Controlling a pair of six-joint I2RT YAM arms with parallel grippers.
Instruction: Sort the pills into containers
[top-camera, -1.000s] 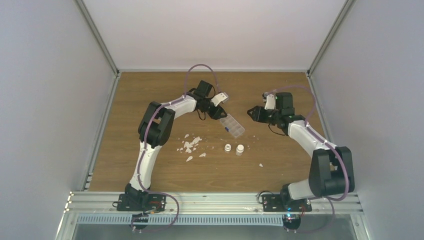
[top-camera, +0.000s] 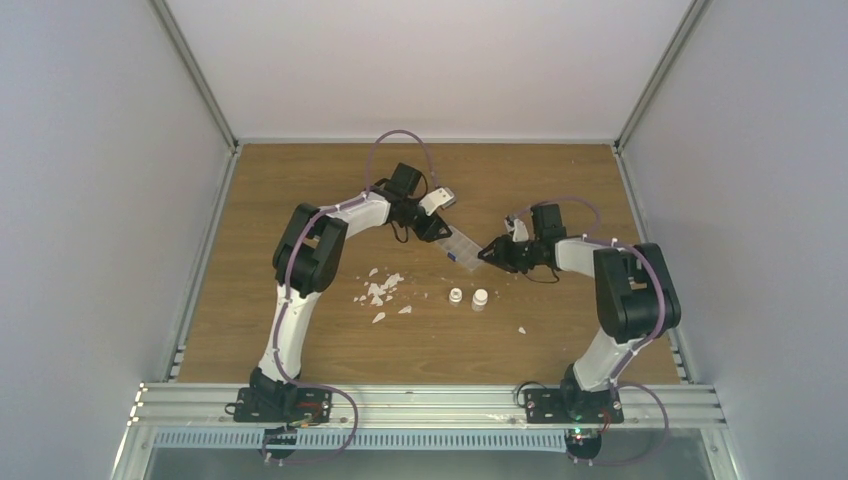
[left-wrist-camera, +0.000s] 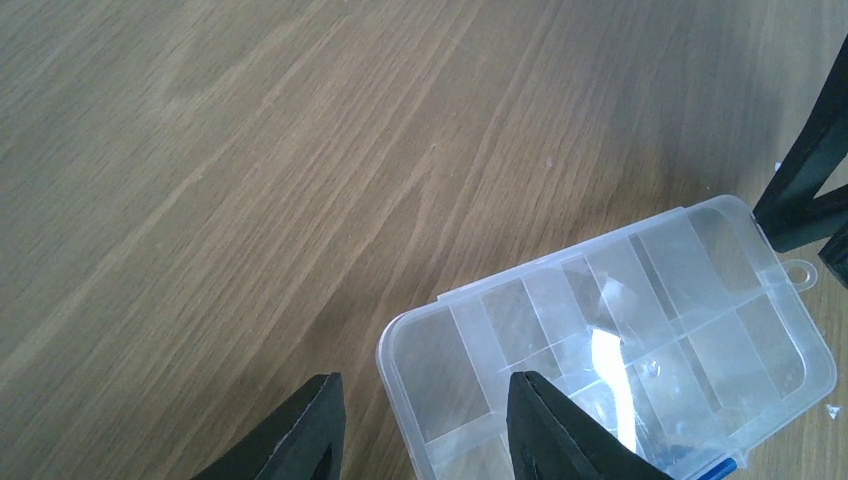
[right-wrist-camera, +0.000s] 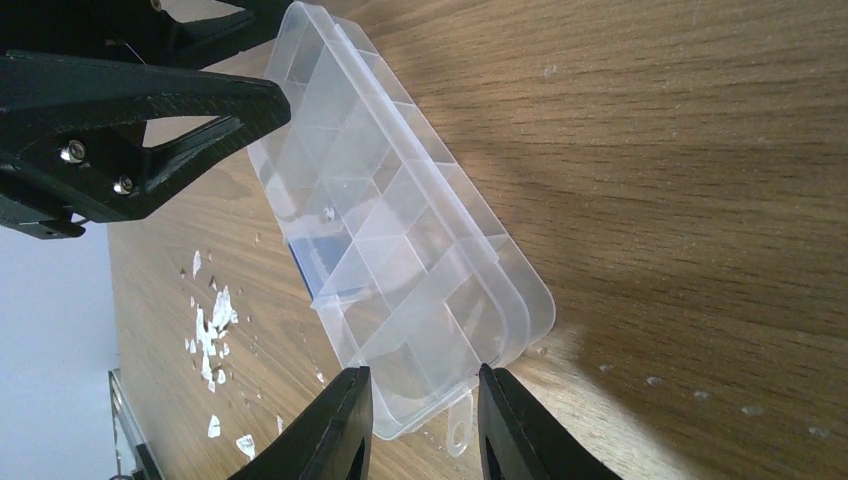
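Observation:
A clear plastic compartment box (top-camera: 461, 247) with a blue latch lies slantwise on the table between the two arms. In the left wrist view its near end wall shows beside the fingers of my left gripper, which is open. My right gripper is at the box's opposite end, where a small hang tab sits; its fingers are part open, and whether they touch the box I cannot tell. The compartments of the box (right-wrist-camera: 400, 230) look empty. Two small white bottles (top-camera: 480, 297) stand in front of it.
Several white flakes (top-camera: 381, 289) lie scattered on the wooden table to the front left, and one lone flake (top-camera: 522, 330) is at the front right. Bare wood lies behind the left gripper. The far right of the table is bare.
My right gripper has come leftward and a little toward the front, from clear of the box to its right end. The left arm and the bottles look nearly unchanged.

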